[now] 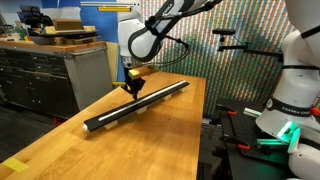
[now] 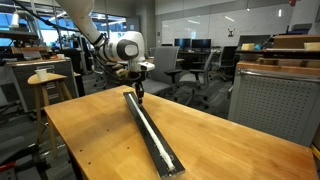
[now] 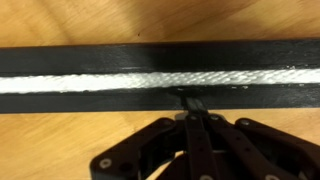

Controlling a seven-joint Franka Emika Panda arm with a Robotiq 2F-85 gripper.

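A long black bar (image 1: 107, 120) lies on the wooden table, with a white braided rope (image 3: 110, 83) running straight along its middle. Over the bar, part-way along its length in exterior view 1, my gripper (image 1: 135, 97) points down. In the wrist view the gripper is shut, its tips over the bar's lower dark strip, just beside the rope. Nothing shows between the fingers. Whether the tips touch the bar cannot be told. Exterior view 2 has the gripper (image 2: 138, 100) near the far end of the bar (image 2: 165, 158).
The wooden table (image 2: 225, 140) is clear on both sides of the bar. Another white robot arm (image 1: 292, 90) stands at the right in exterior view 1. A wooden stool (image 2: 48, 90) and a grey cabinet (image 2: 275, 100) are beyond the table.
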